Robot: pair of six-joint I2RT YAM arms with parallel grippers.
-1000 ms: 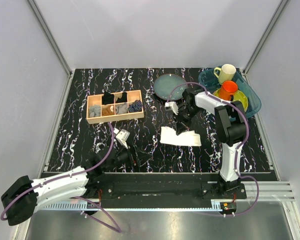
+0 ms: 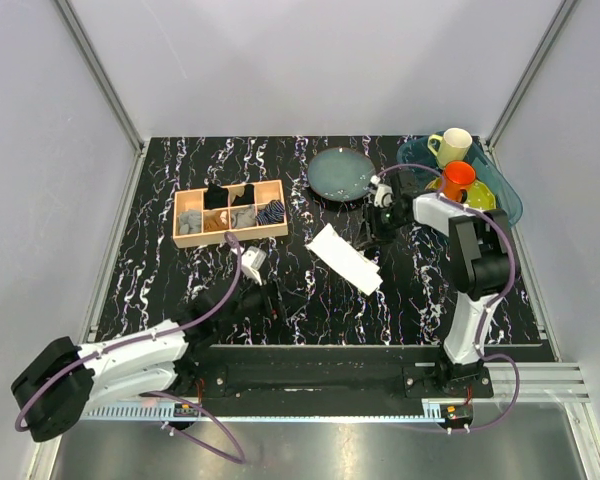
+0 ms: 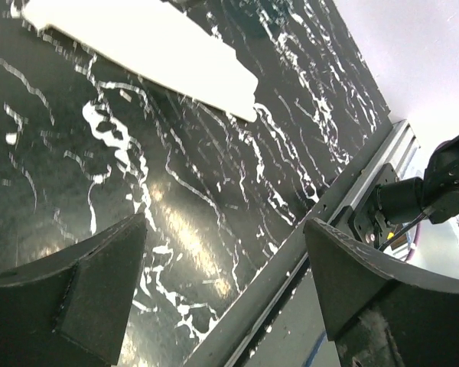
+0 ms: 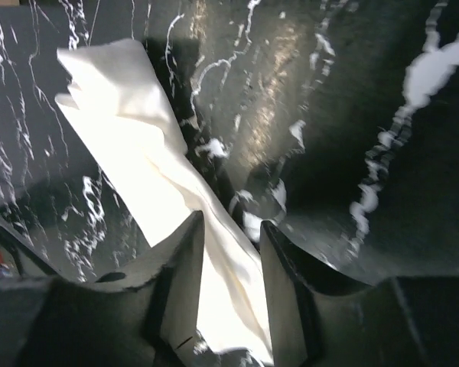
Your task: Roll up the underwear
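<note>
A white folded cloth, the underwear (image 2: 344, 259), lies slantwise on the dark marbled table in the top view. Its strip runs from upper left down under my right fingers in the right wrist view, with a raised fold (image 4: 122, 73) at the upper end. Over the cloth's edge hovers my right gripper, fingers a little apart and nothing visibly gripped. My left gripper (image 2: 288, 304) is to the cloth's lower left, wide open and empty; its view has the cloth (image 3: 164, 50) ahead, beyond the fingertips.
Behind the cloth stands a round dark plate (image 2: 341, 174). A divided wooden box (image 2: 231, 237) with folded garments sits at the left, and a teal basket (image 2: 511, 200) with cups at the back right. Bare table surrounds the cloth's front and left.
The cloth has turned from nearly level to a slant and shifted left. My right gripper has moved slightly up and right. My left arm has edged slightly toward the back.
</note>
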